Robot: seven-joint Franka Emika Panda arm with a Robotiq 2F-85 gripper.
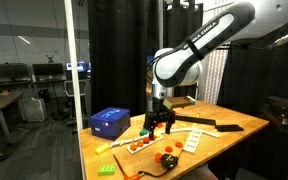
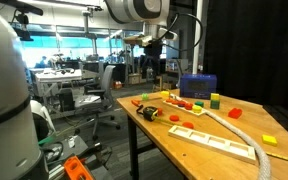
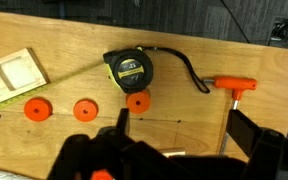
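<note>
My gripper is open above the wooden table, its dark fingers apart at the lower part of the wrist view with no object gripped. Ahead of it lies a black and yellow tape measure (image 3: 130,69) with a black strap curling right. Close by are orange discs: one disc (image 3: 138,102) by the tape measure, another disc (image 3: 85,110) and a third disc (image 3: 37,109) to the left. An orange-handled tool (image 3: 235,83) lies to the right. In exterior view 1 the gripper (image 1: 159,128) hangs over the table's middle.
A blue box (image 1: 110,123) stands at the table's back left. A green block (image 1: 106,170) sits near the left edge. A white slotted tray (image 2: 212,139) and a long grey-white braided rope (image 2: 236,131) take up part of the surface. The wooden table (image 2: 270,128) has some bare room around them.
</note>
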